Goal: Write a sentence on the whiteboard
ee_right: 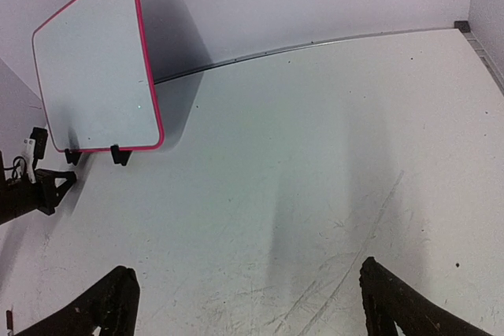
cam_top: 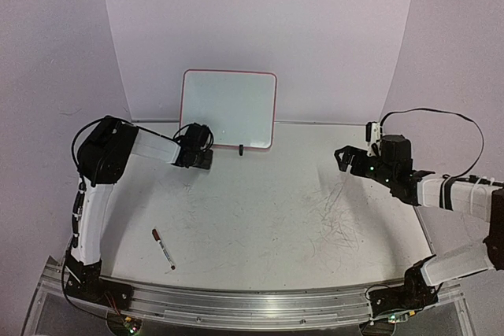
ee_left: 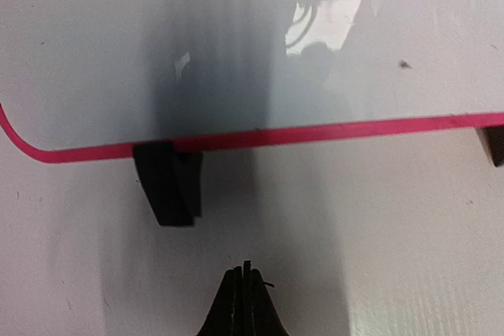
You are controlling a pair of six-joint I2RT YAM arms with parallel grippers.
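Note:
The whiteboard (cam_top: pixel 236 104), rimmed in pinkish red, leans near the back wall and its visible face is bare of writing. Two small black stands hold its lower edge; the left stand (ee_left: pixel 164 185) shows whole in the left wrist view. My left gripper is shut, nothing between its fingers, below and right of that stand and clear of it. The right stand (cam_top: pixel 241 149) juts from the board's bottom edge. On the front left of the table lies a marker (cam_top: pixel 163 249) with a brown-red end. Over the right side, my right gripper hangs open and empty.
The table's middle (cam_top: pixel 260 210) is free, with faint scratches towards the right. A metal rail (cam_top: pixel 236 297) borders the front edge. Walls close in the back, left and right sides.

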